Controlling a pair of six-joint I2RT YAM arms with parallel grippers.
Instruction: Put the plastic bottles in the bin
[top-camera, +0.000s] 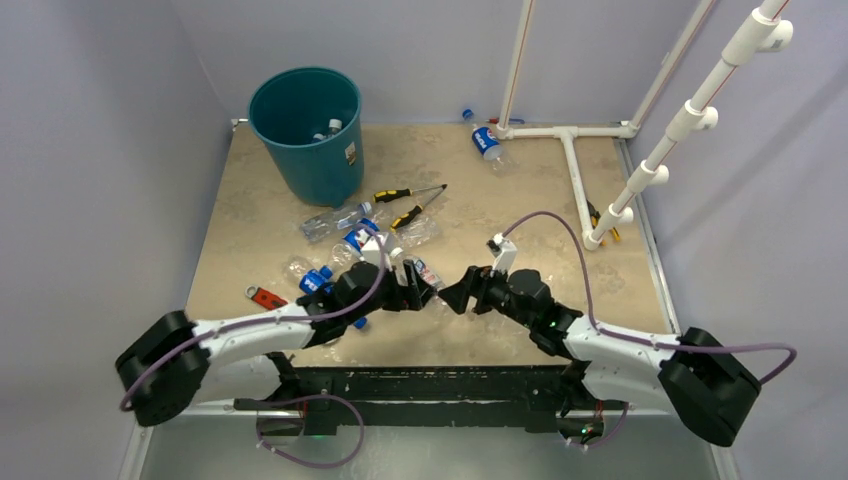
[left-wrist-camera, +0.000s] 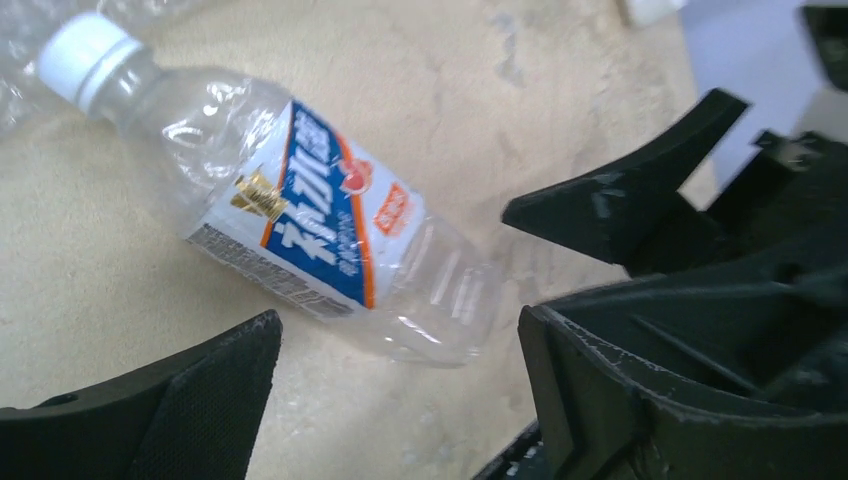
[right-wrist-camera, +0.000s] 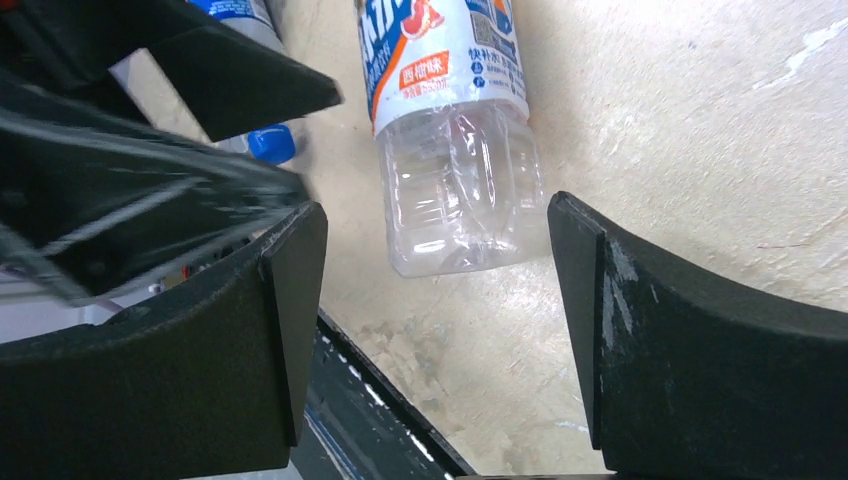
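Observation:
A clear bottle with a blue-and-white label (left-wrist-camera: 300, 215) (right-wrist-camera: 460, 180) lies on the board between both grippers. My left gripper (top-camera: 415, 295) stands open above it, with the bottle in view between and beyond its fingers. My right gripper (top-camera: 458, 292) is open, its fingers either side of the bottle's base end, not visibly closed on it. More bottles, clear and Pepsi-labelled (top-camera: 312, 282), lie behind and left of the left gripper; one Pepsi bottle (top-camera: 485, 140) lies at the back. The teal bin (top-camera: 305, 165) at back left holds some bottles.
Two screwdrivers (top-camera: 405, 216) lie mid-board, a red-handled tool (top-camera: 268, 298) at the left, and pliers at the right by a white pipe frame (top-camera: 580, 190). The board's front edge is close to both grippers. The right-middle board is fairly clear.

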